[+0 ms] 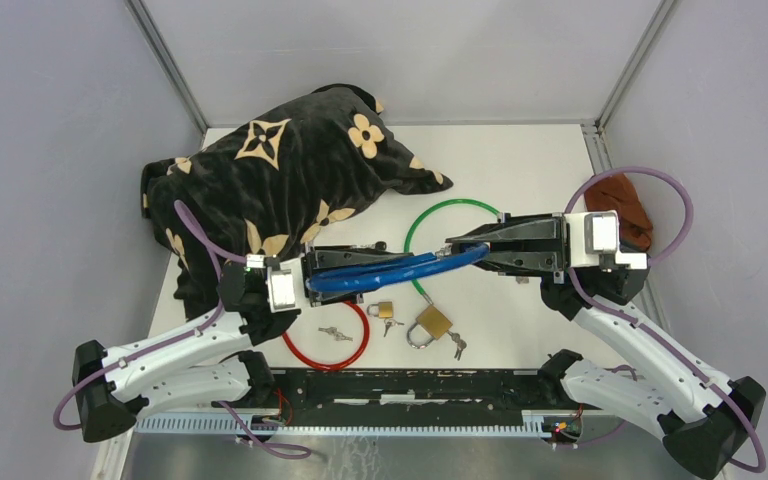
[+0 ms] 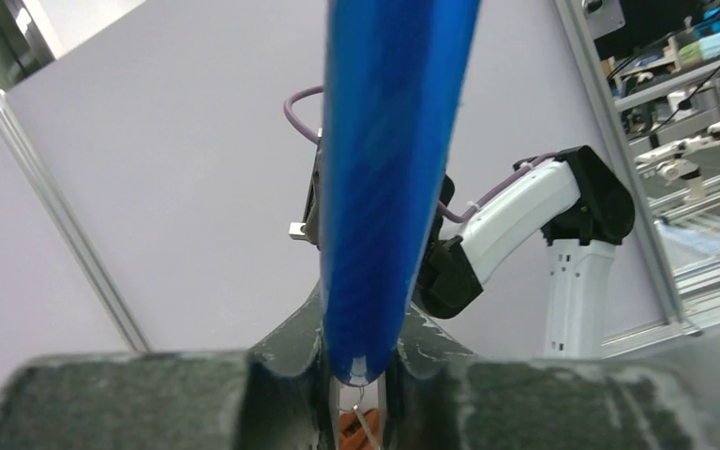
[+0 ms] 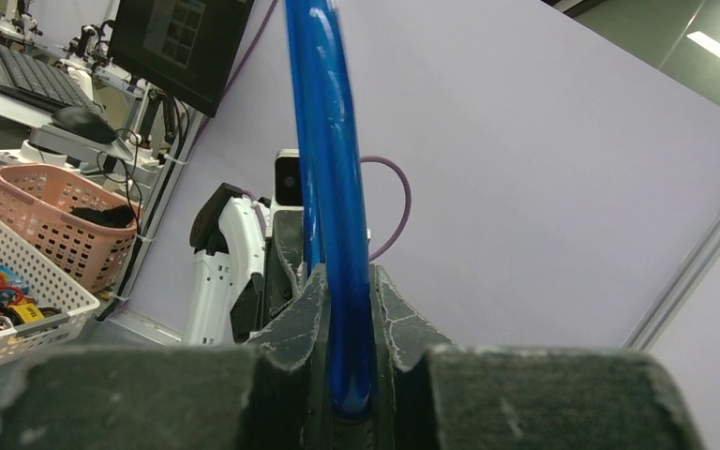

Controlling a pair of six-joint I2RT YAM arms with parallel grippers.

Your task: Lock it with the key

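The blue cable loop [image 1: 390, 275] is stretched between my two grippers, raised over the table. My left gripper [image 1: 375, 270] is shut on its left end, and the blue tube [image 2: 380, 187] rises from between the fingers in the left wrist view. On the right end my right gripper [image 1: 460, 245] is shut; the tube [image 3: 342, 234] runs down between its fingers. A bit of metal end [image 1: 445, 252] shows by the right fingertips. A large brass padlock [image 1: 433, 322] with keys [image 1: 458, 344] beside it and a small brass padlock [image 1: 380, 310] lie below.
A green cable loop [image 1: 420, 220] and a red one [image 1: 328, 366] lie on the white table. Loose keys [image 1: 335, 333] rest inside the red loop. A dark patterned blanket [image 1: 300, 160] fills the back left, and a brown cloth [image 1: 620, 208] sits at the right edge.
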